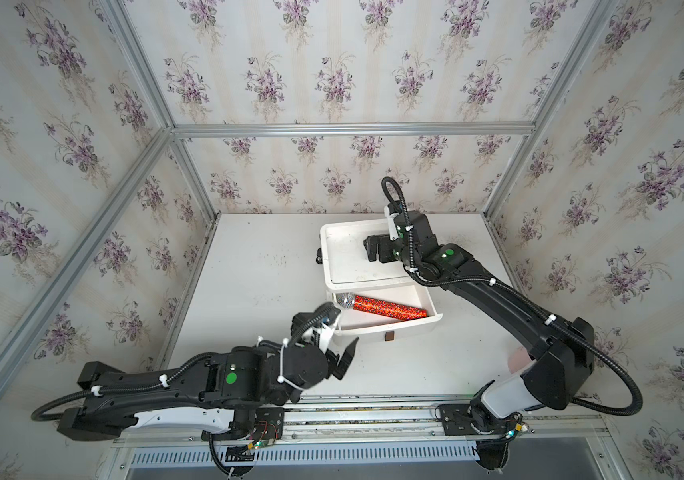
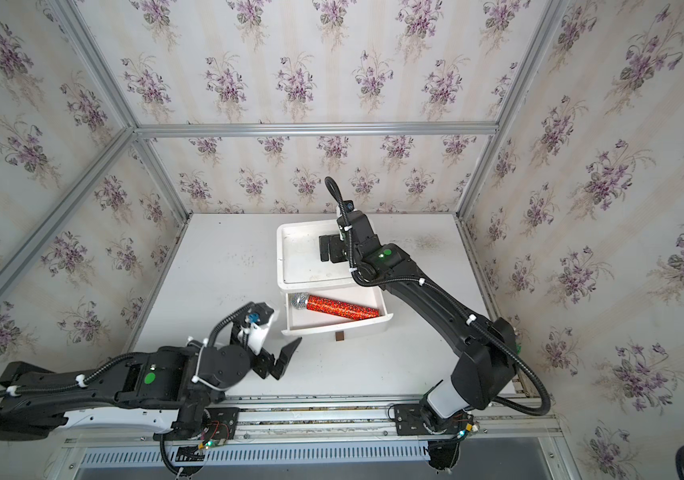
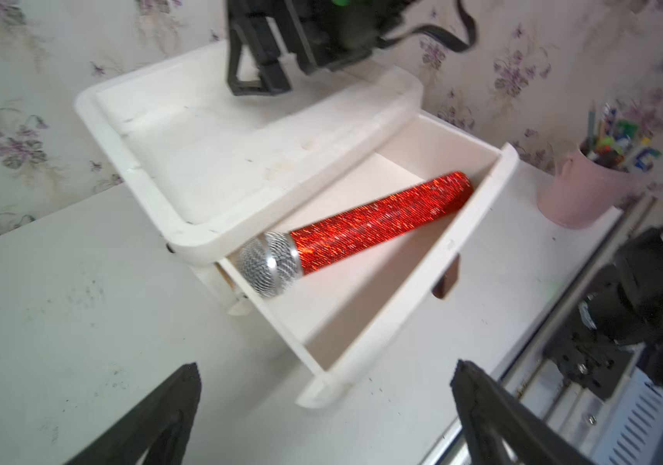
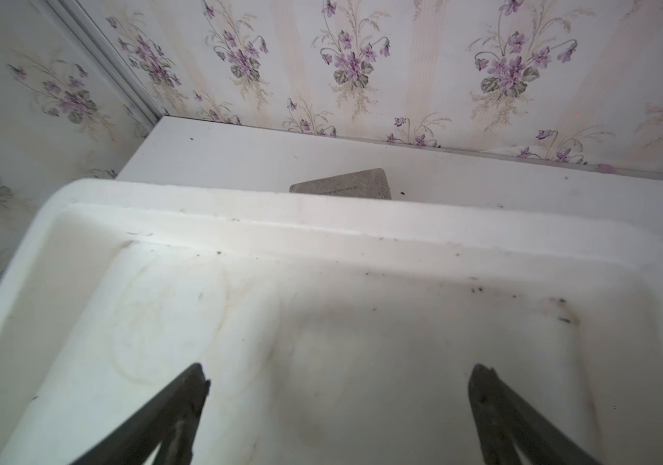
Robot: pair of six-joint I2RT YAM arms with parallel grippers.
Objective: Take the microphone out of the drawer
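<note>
Inside the pulled-out white drawer (image 3: 393, 317) lies a microphone (image 3: 377, 224) with a sparkly red handle and a silver mesh head. Its head points to the left end of the drawer, close under the upper tray's edge. My left gripper is open and empty, in front of the drawer and to its left, apart from it; in the top right view the left gripper (image 2: 284, 361) hangs near the table's front. My right gripper is also open with nothing between its fingers, over the shallow tray on top of the drawer unit.
The white tray top (image 1: 349, 256) of the unit rises behind the drawer. A small brown handle (image 1: 389, 336) juts from the drawer front. A pink cup of pens (image 3: 579, 186) stands at the right. Table to the left (image 1: 254, 280) is clear.
</note>
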